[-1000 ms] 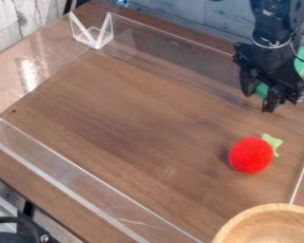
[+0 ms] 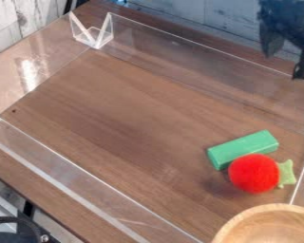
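A green rectangular block (image 2: 243,148) lies on the wooden floor of the clear-walled area at the lower right. Just below it sits a red round object with a pale green top (image 2: 254,174), like a toy tomato or strawberry. My dark gripper (image 2: 289,59) is at the upper right edge, blurred and partly out of frame, above and apart from both objects; its fingers are too blurred to read.
A wooden bowl (image 2: 269,224) stands at the bottom right corner. Clear low walls border the area, with a clear bracket (image 2: 92,32) at the top left corner. The middle and left floor (image 2: 117,123) are bare.
The green block, earlier up at my gripper, now lies beside the red object, which has shifted slightly right and down. My gripper has moved up and right, away from the block.
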